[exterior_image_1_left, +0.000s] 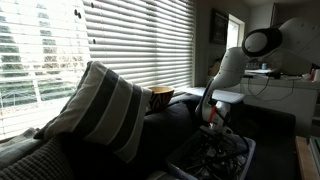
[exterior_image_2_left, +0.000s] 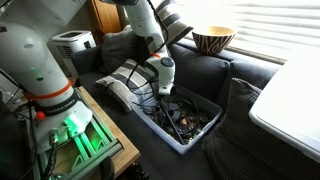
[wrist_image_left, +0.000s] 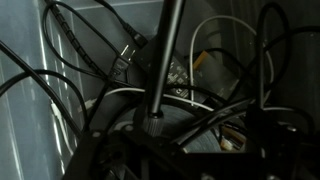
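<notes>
A grey plastic bin (exterior_image_2_left: 205, 107) on the sofa holds a tangle of dark cables (exterior_image_2_left: 185, 122). My gripper (exterior_image_2_left: 170, 103) points down into it, at the side nearer the arm's base. From the wrist camera, my dark gripper fills the bottom edge, low among the cables. A long dark rod (wrist_image_left: 168, 55) with a ribbed end stands out in front of it. Black and pale cables, a plug (wrist_image_left: 127, 53) and a round grey surface lie beyond. The shadow hides how the fingers stand and whether anything is between them.
Striped cushions (exterior_image_1_left: 105, 110) lean on the sofa back, and a patterned bowl (exterior_image_2_left: 213, 39) stands on top of it. A white surface (exterior_image_2_left: 290, 100) is at the right of exterior view 2. The bin's walls (wrist_image_left: 30, 95) rise close around the gripper.
</notes>
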